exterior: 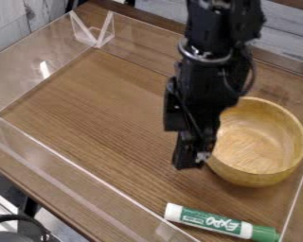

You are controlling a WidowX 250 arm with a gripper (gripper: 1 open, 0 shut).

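My gripper (192, 146), black and large, reaches down from the top over the middle of the wooden tray, just left of a yellow-tan bowl (265, 151). Its fingers stand open, and I see nothing held between them. A green and white tube (220, 222) lies below at the lower right. The arm hides the area behind it.
The tray floor (84, 113) is clear on the left and centre. Clear walls (22, 66) border the tray, with a bracket at the top left. The bowl takes up the right side.
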